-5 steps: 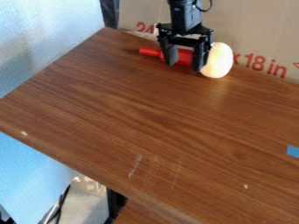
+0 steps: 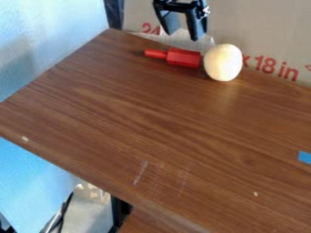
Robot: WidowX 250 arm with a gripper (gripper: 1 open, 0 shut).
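Observation:
My black gripper (image 2: 184, 25) hangs at the top of the camera view, its two fingers apart and empty, above and a little left of the objects at the table's back edge. A red cylindrical object (image 2: 183, 58) with a narrower handle end pointing left lies on the wooden table (image 2: 134, 136). Just to its right is a white egg-shaped object (image 2: 224, 62), touching it or very near.
Cardboard with red printing (image 2: 274, 36) stands behind the table. A small blue strip (image 2: 304, 157) is at the right. The middle and front of the tabletop are clear. The left edge borders a light blue surface.
My gripper has risen away from the red object and moved slightly left. The red and white objects look unmoved.

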